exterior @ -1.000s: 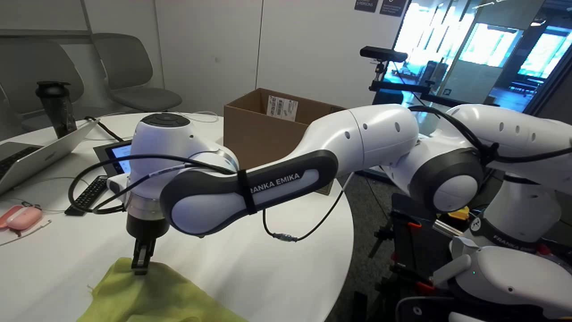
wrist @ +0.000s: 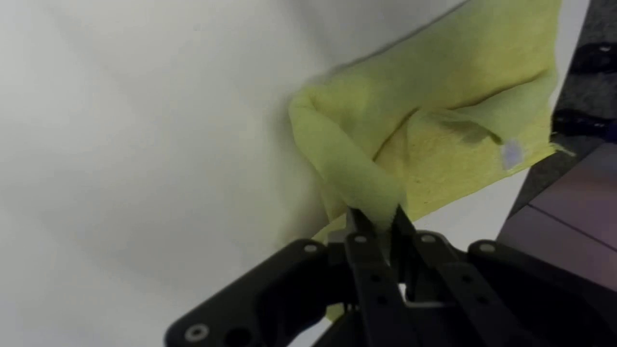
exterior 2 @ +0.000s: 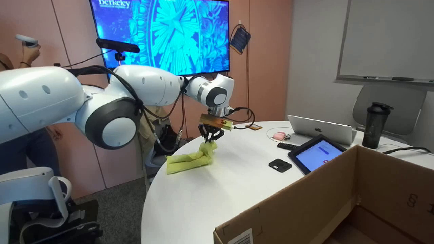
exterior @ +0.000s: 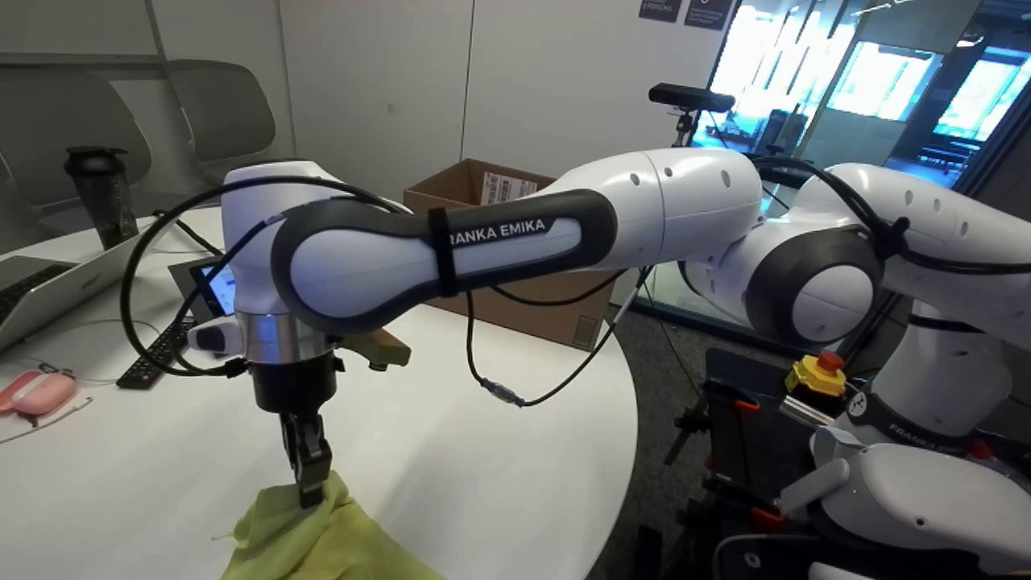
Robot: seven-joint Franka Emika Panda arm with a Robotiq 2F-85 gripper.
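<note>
A yellow-green cloth lies near the edge of the white round table, partly bunched and lifted. My gripper points down at its raised end and is shut on a fold of it. In exterior view 2 the gripper is above the cloth's gathered end, while the cloth stretches in folds to the left. The wrist view shows the fold of the cloth running in between the fingertips of the gripper; beyond it the cloth spreads toward the table edge.
An open cardboard box stands on the table. A tablet, a black flat device, a remote, a pink case, a laptop and a dark bottle occupy the far side. The table's middle is clear.
My gripper has moved right in exterior view 1, bringing the held end of the cloth along and bunching it. The arm's posture has changed and the wrist has tilted.
</note>
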